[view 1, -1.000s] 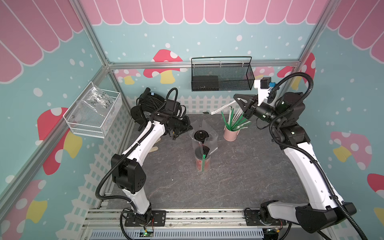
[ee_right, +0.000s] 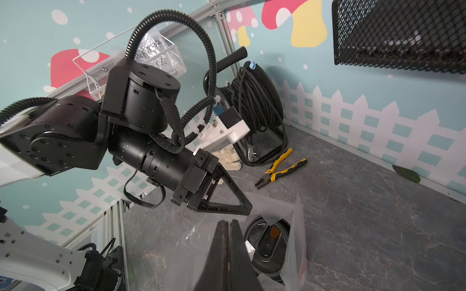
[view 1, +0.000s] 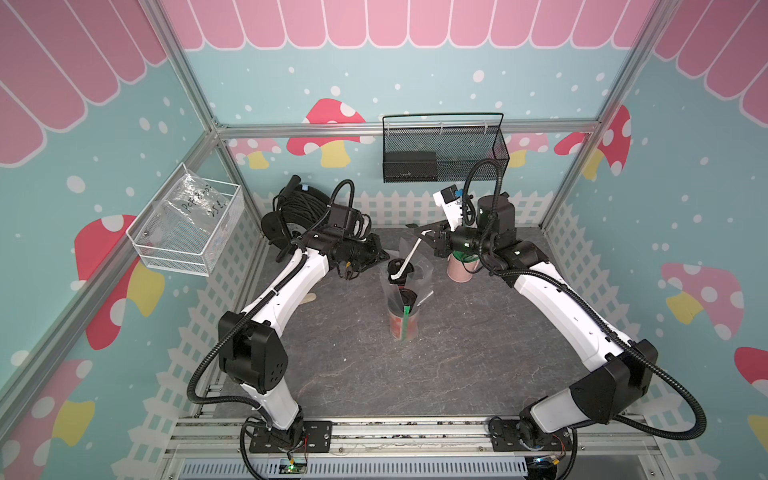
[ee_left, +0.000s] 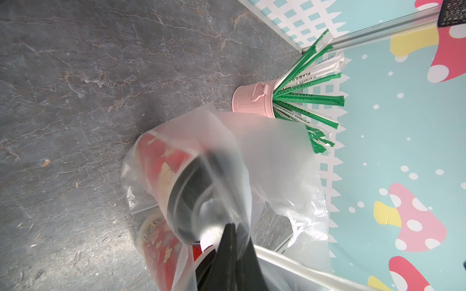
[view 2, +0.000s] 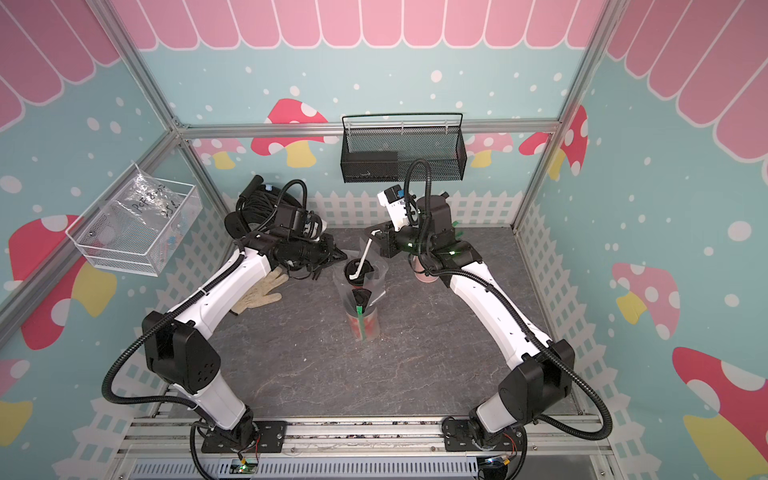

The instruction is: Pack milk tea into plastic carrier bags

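Note:
A translucent plastic bag [view 1: 424,264] stands at the table's middle around two cups with black lids [view 2: 358,269]; a green straw lies along the front one. My right gripper [view 1: 424,233] is shut on the upper end of a white straw [view 1: 408,257], which angles down over the back cup. My left gripper [view 1: 382,254] is shut at the bag's left rim, with bag plastic [ee_left: 228,203] running to its fingertips in the left wrist view.
A pink bucket of straws [ee_left: 252,99] stands back right. A cable reel [ee_right: 254,106], pliers [ee_right: 279,172] and gloves [view 2: 260,292] lie back left. Wire baskets hang on the back [view 1: 444,148] and left walls [view 1: 172,256]. The front table is clear.
My right gripper has moved left from near the straw bucket, bringing the white straw down over the back cup. My left gripper has shifted slightly.

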